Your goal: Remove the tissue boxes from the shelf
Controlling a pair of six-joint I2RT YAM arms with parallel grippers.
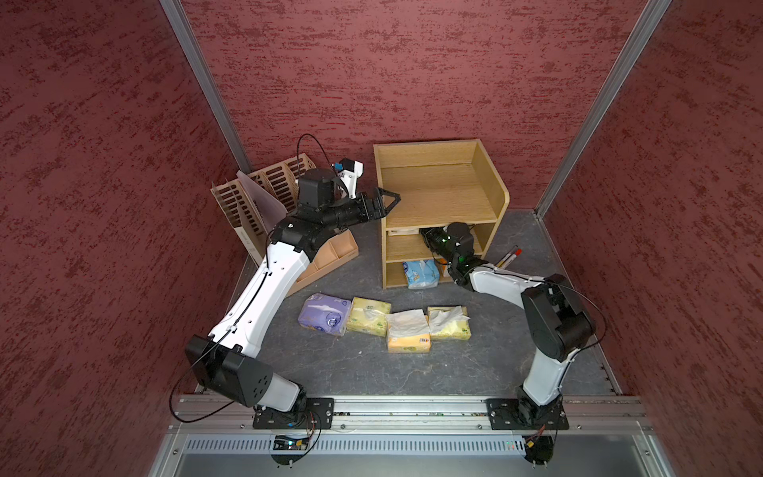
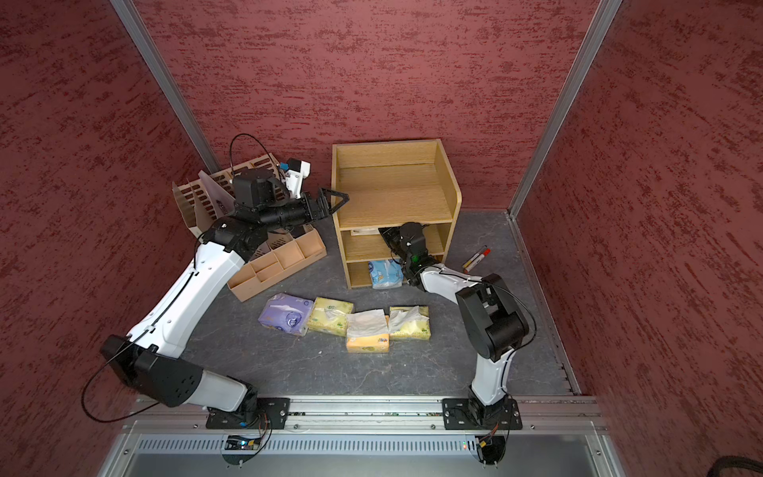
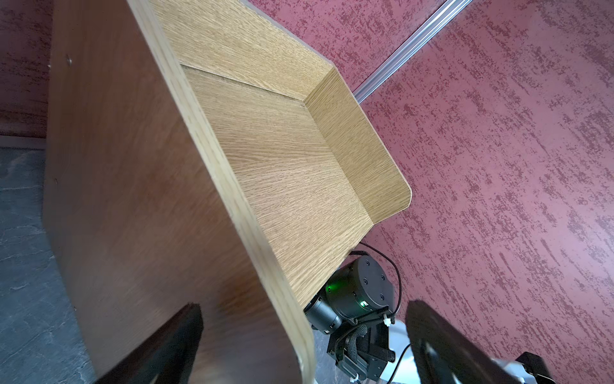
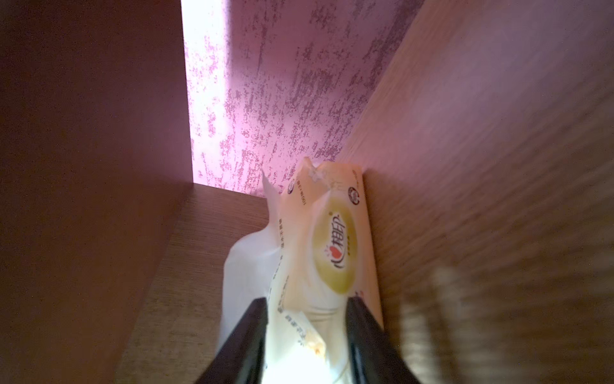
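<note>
The wooden shelf unit stands at the back. On its middle level lies a pale tissue pack, against a wooden side in the right wrist view. My right gripper reaches into that level, its fingers apart with the near end of the pack between them; whether they press on it cannot be told. A blue tissue pack sits on the bottom level, partly beside my right arm. Outside the unit's left side, my left gripper is open and empty. On the floor in front lie a purple pack, yellow packs and an orange pack.
A cardboard organiser with slotted racks stands left of the shelf, behind my left arm. Red-tipped sticks lie on the floor right of the unit. The unit's top level is bare, and floor is free at the front right.
</note>
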